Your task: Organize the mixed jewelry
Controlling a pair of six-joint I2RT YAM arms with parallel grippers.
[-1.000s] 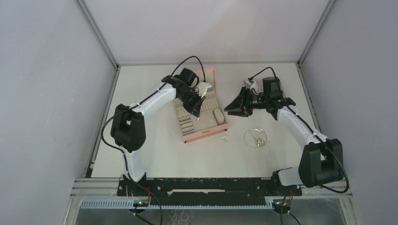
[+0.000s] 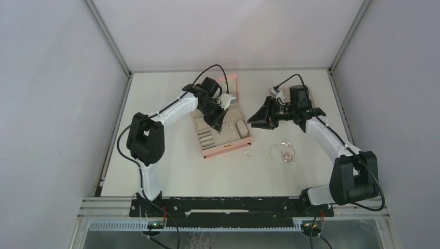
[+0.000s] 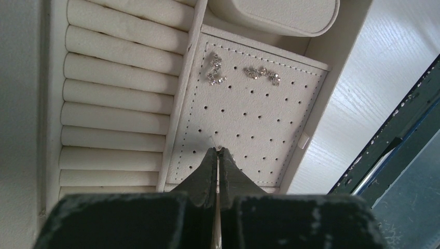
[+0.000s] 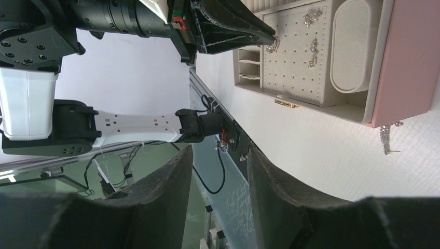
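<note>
A pink-and-cream jewelry box point(image 2: 227, 149) stands open mid-table. Two sparkling earrings lie on its perforated panel, one point(image 3: 215, 70) near the corner and another point(image 3: 263, 73) along the stitched edge. My left gripper is over the same panel with its tips shut on a small, shiny earring point(image 4: 272, 45); most of that piece is hidden by the fingers, though a thin pin shows past the tips. My right gripper hangs open and empty, right of the box. Another dangling earring point(image 4: 385, 138) lies on the table beside the box.
A tangle of necklaces and chains point(image 2: 283, 153) lies on the table at right. Inside the box are ring rolls point(image 3: 119, 98) and a rounded cushion point(image 4: 355, 46). A partly hidden pinkish item stands behind the right arm. The table's left and front are clear.
My left gripper has shifted slightly toward the front of the box, over the panel, with the earring at its tips moving along. The right arm looks nearly still.
</note>
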